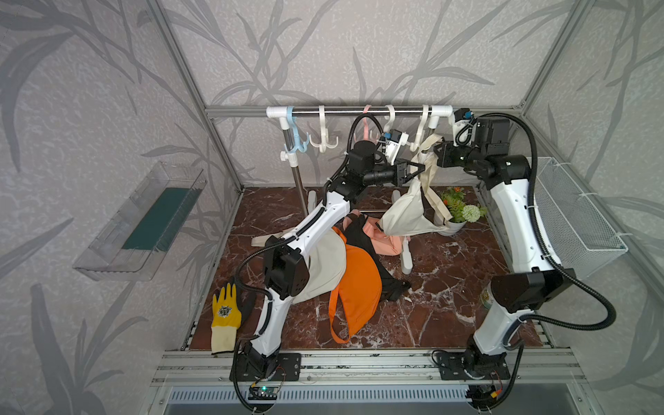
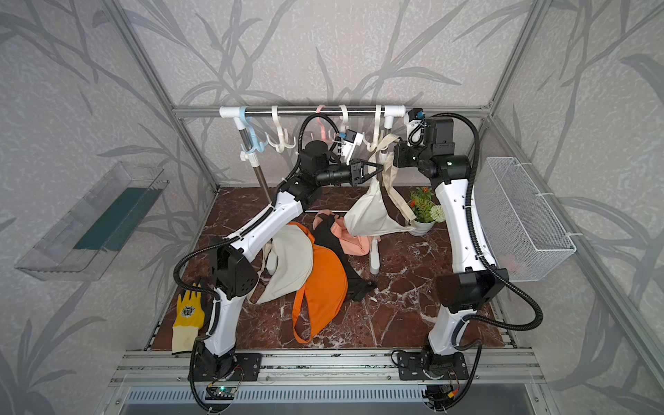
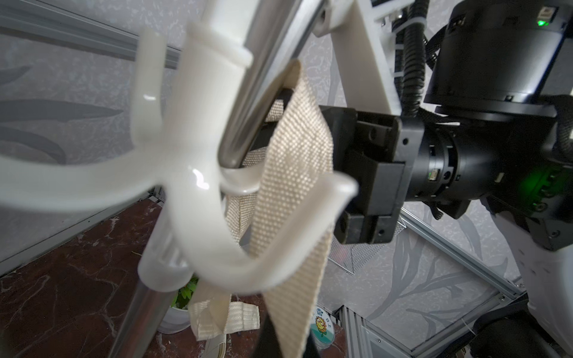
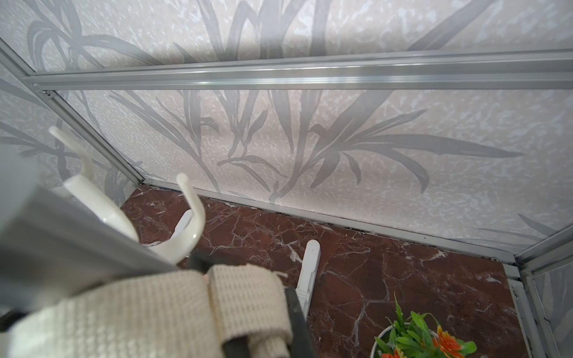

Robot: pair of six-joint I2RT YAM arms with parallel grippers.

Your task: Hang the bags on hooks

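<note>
A cream bag (image 1: 408, 213) hangs below my two grippers near the right end of the rail. Its strap (image 3: 295, 173) runs up beside the rightmost white hook (image 3: 200, 173); in the left wrist view one prong crosses in front of it. Whether the strap rests on the hook, I cannot tell. My left gripper (image 1: 420, 168) is shut at the bag's upper corner, cloth at its fingertips. Just right of the hook, my right gripper (image 1: 440, 153) is shut on the strap, whose folded webbing (image 4: 250, 298) shows close up in the right wrist view.
More hooks hang along the rail (image 1: 346, 111), including a blue hook (image 1: 296, 135). A potted plant (image 1: 456, 207) stands behind the bag. Orange, white, black and pink bags lie on the table, the orange bag (image 1: 359, 287) nearest. A wire basket (image 1: 581, 214) is at right.
</note>
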